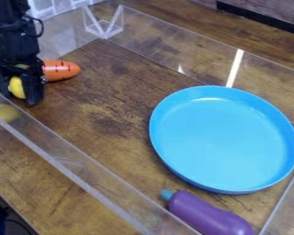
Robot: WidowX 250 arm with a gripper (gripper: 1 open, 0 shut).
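My black gripper (21, 77) is low at the far left, over a yellow toy (16, 88) that is partly hidden behind it; whether the fingers grip it is unclear. An orange carrot-like toy (62, 70) lies just right of the gripper. A blue plate (223, 138) rests on the wooden surface at the right.
A purple eggplant toy (211, 214) lies at the bottom right. Clear walls (76, 168) run along the near side and back of the wooden area (118, 110), whose middle is bare.
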